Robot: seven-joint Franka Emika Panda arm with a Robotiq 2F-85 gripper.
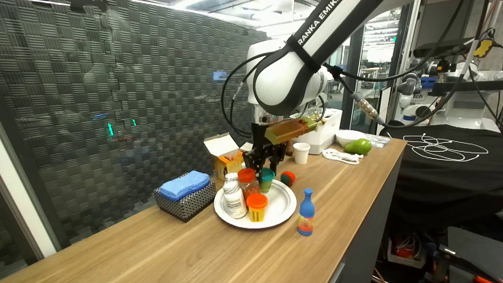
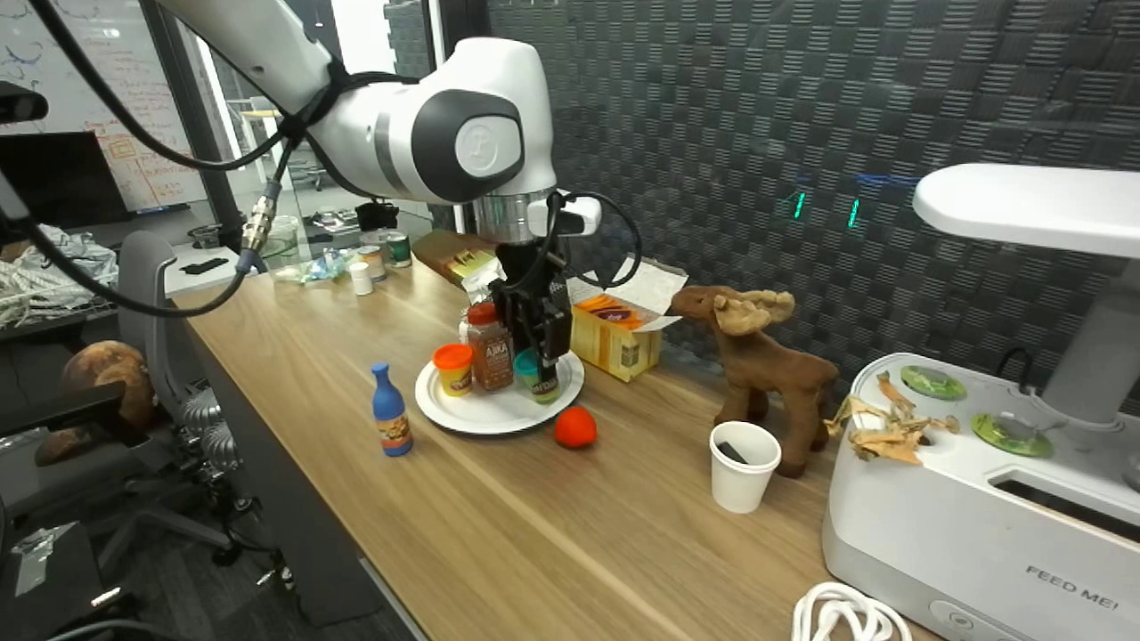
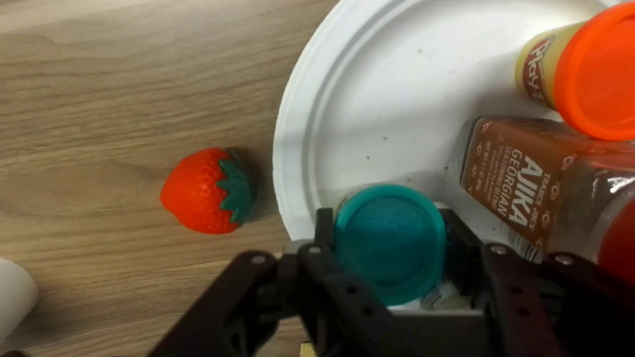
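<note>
Between the fingers of my gripper is a small tub with a teal lid (image 3: 390, 235), and the fingers are shut on it. This green tub (image 2: 541, 385) is at the strawberry-side edge of a white plate (image 3: 357, 119); whether its base touches the plate I cannot tell. Also on the plate are a yellow tub with an orange lid (image 1: 257, 207), a red-capped spice jar (image 2: 491, 352) and white bottles (image 1: 234, 200). In the wrist view the spice jar is just right of my right finger, leaning away.
Off the plate's edge lies a toy strawberry (image 3: 202, 190). A blue bottle (image 1: 306, 214) stands near the front edge. Behind are an open yellow box (image 2: 616, 336), a brown moose figure (image 2: 764, 369) and a paper cup (image 2: 743, 470). The front-left tabletop is clear.
</note>
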